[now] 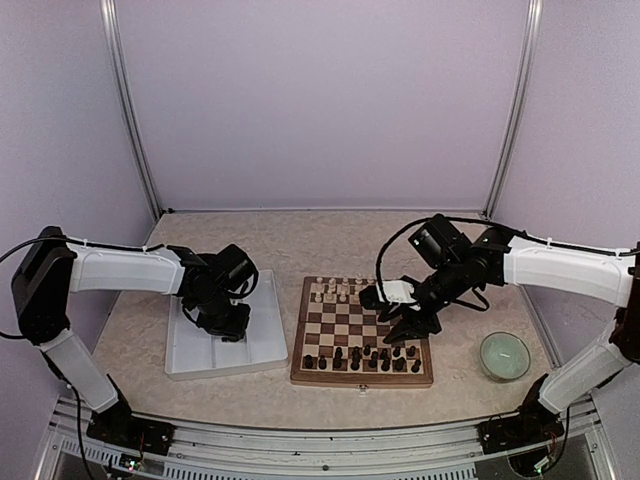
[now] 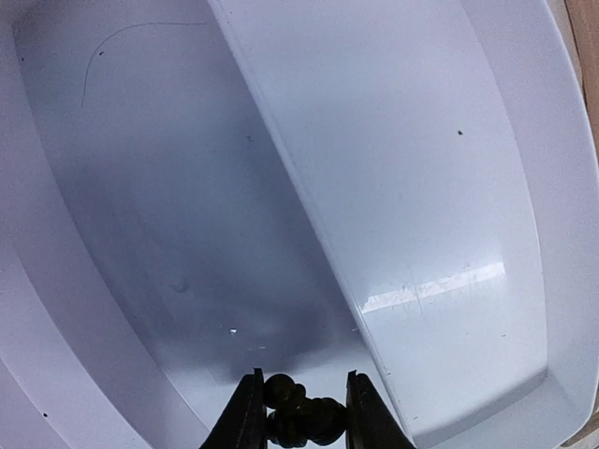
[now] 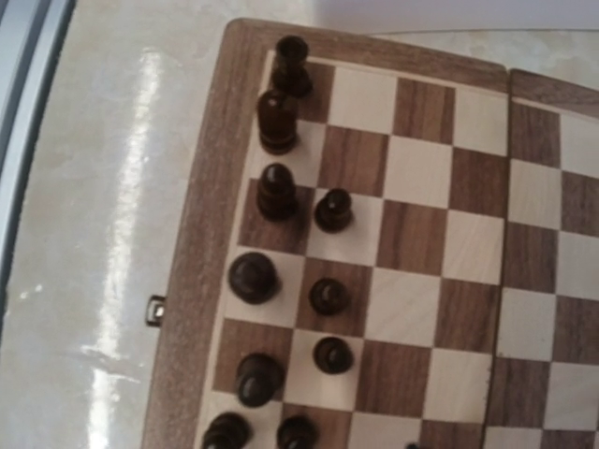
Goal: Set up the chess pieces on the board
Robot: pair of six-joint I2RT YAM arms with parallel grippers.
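My left gripper is low in the white tray, open, with a few dark pieces between and under its fingers at the bottom of the left wrist view. My right gripper hangs over the right part of the chessboard; its fingers are barely visible in the right wrist view, so whether it is open or shut is unclear. Dark chess pieces stand upright along the board's near edge, and light pieces stand along the far side, partly hidden by the right arm.
A pale green bowl sits right of the board. The left arm covers the area behind the tray's left side, where a bowl is now hidden. The table behind the board is clear.
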